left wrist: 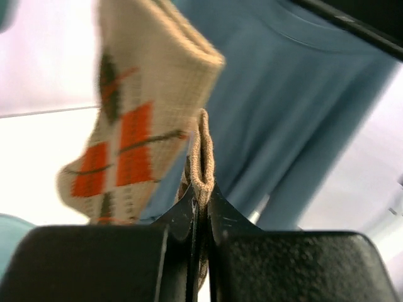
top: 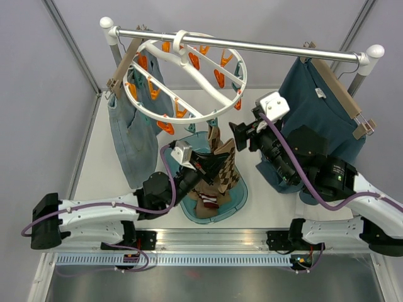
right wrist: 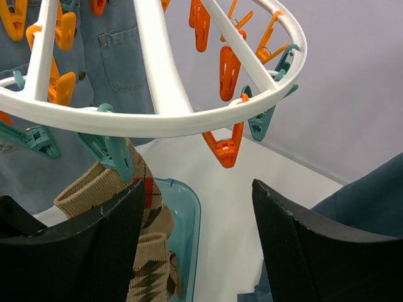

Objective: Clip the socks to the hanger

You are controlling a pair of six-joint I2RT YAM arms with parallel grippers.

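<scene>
A round white hanger [top: 182, 113] carries orange and green clips. A patterned brown sock [top: 214, 137] is held up just below one of its near green clips; its red patches show in the left wrist view. My left gripper [top: 221, 157] is shut on the edge of the patterned brown sock [top: 227, 171], just below the hanger. Much of the held sock [left wrist: 201, 157] shows in the left wrist view. Right of the sock, my right gripper stands open and empty, under an orange clip [right wrist: 225, 150] of the hanger's rim.
A teal basin [top: 238, 200] with more socks [top: 206, 204] lies below. Jeans [top: 133, 138] hang at left behind the hanger, dark blue trousers [top: 327, 107] at right. A metal rail [top: 271, 47] crosses above. White floor shows between basin and trousers.
</scene>
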